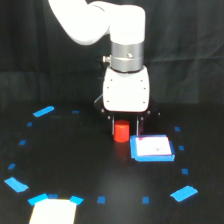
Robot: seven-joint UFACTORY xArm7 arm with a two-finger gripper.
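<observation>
A white robot arm reaches down from the top of the camera view, its dark gripper at a small red cylinder. The red piece is between or just behind the fingers; whether they grip it is hard to tell. Right beside it on the dark table lies a blue-rimmed white square.
A pale square sits at the front left edge. Blue tape strips and small blue marks are spread over the dark table, which is otherwise clear.
</observation>
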